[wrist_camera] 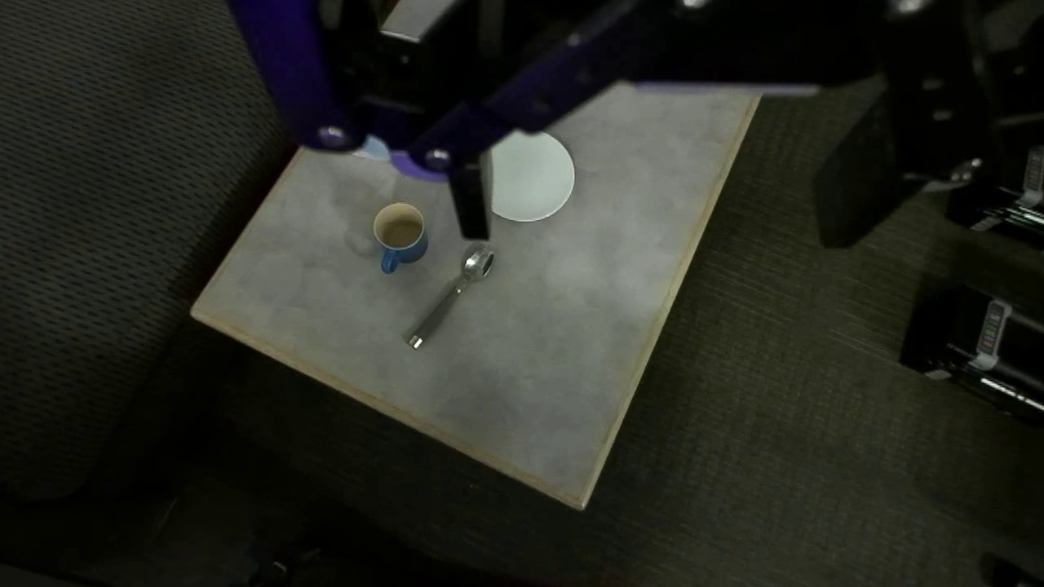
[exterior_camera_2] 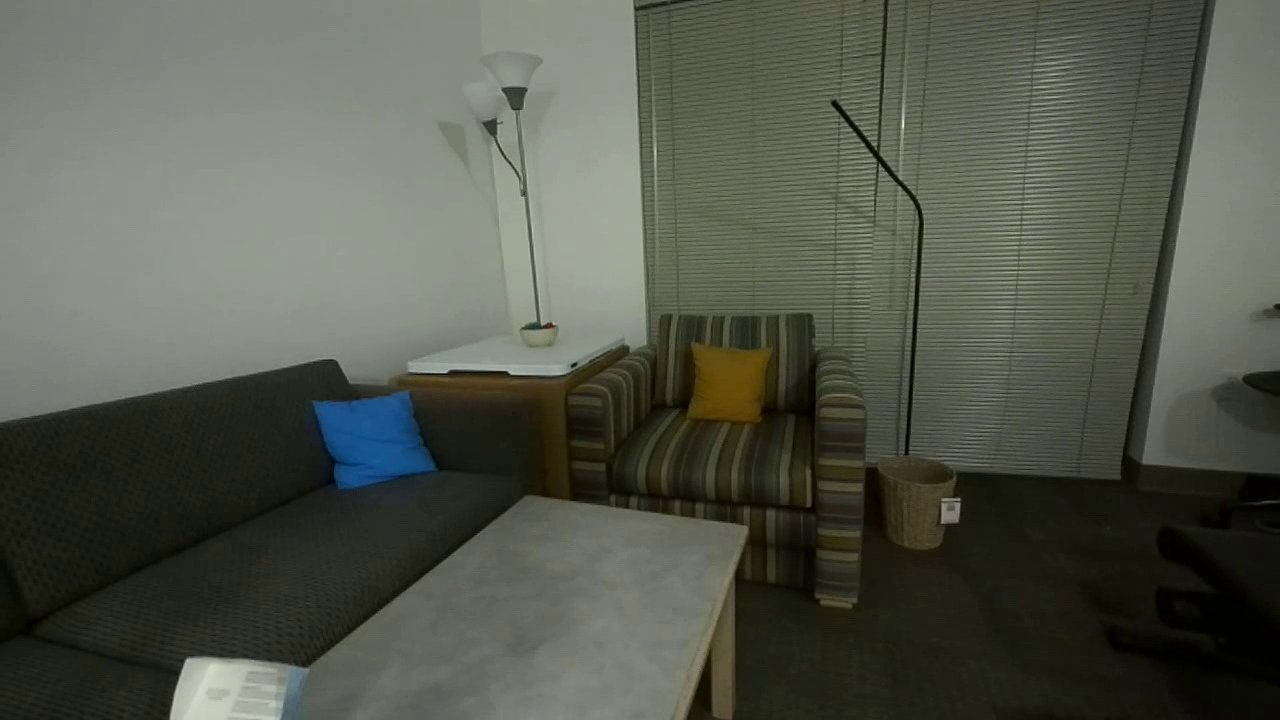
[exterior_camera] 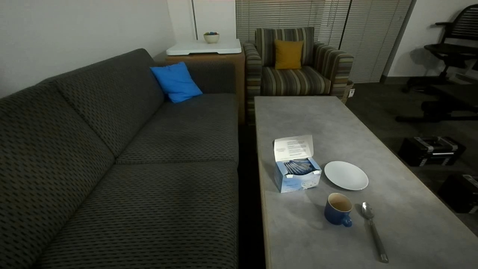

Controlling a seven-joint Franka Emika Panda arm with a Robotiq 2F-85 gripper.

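Observation:
My gripper shows only in the wrist view, along the top. Its two dark fingers stand wide apart, open and empty, above the table. Below them, a blue mug (wrist_camera: pixel 400 235) with a tan inside stands upright on the grey table (exterior_camera: pixel 304 237). A metal spoon (exterior_camera: pixel 374 233) with a grey handle lies beside the mug. Behind these, a white plate (exterior_camera: pixel 346 175) rests flat next to a light blue box (exterior_camera: pixel 299 179). The box's lid is up, and several packets show inside. In the wrist view the gripper's linkage hides most of the box.
A dark sofa (exterior_camera: pixel 179 197) runs along the table's left side. At the far end is a striped armchair (exterior_camera: pixel 295 80). Black cases (exterior_camera: pixel 432 151) sit on the floor to the right. The far half of the tabletop is bare.

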